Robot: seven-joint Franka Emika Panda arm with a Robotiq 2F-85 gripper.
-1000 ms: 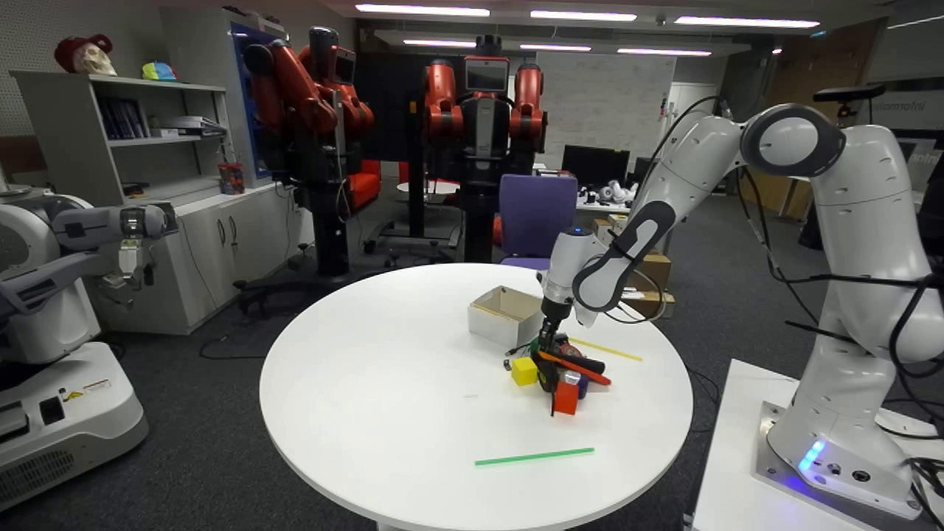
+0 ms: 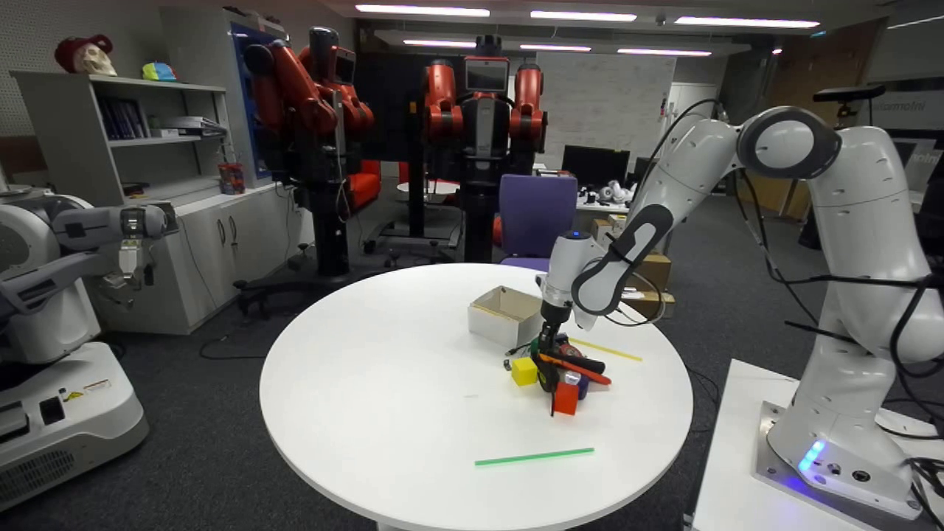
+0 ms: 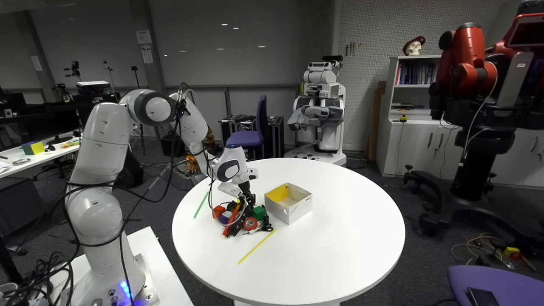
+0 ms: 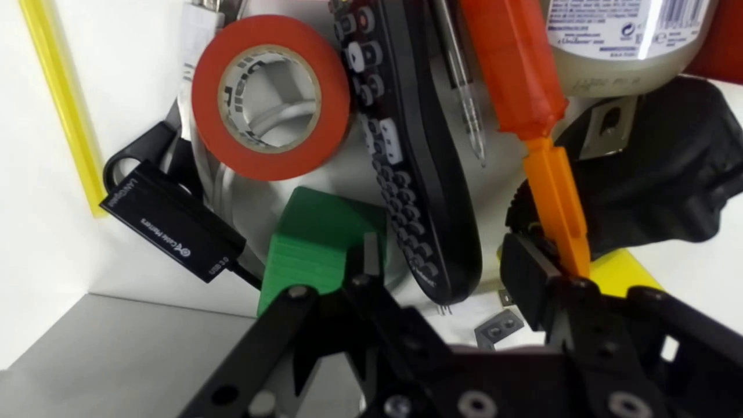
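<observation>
My gripper is open over the heap of objects on the round table. In the wrist view the rounded end of a black remote (image 4: 432, 202) lies across the gap between its fingers, which do not grip it. A green block (image 4: 306, 240) lies beside the left finger. Near the right finger, the orange tip of a red-handled tool (image 4: 519, 76) and a yellow block (image 4: 623, 271) partly show. In exterior view 1 the gripper (image 2: 546, 345) reaches down into the heap, and its fingertips are hard to make out.
A roll of red tape (image 4: 209, 97), a black adapter (image 4: 174, 223) and a bottle (image 4: 613, 42) crowd the heap. An open box (image 3: 296, 211) stands close to the gripper. Green (image 2: 531, 456) and yellow (image 2: 611, 350) sticks lie apart. The table's left side is bare.
The arm's wrist and gripper have come down slightly toward the heap. The objects on the table appear unmoved.
</observation>
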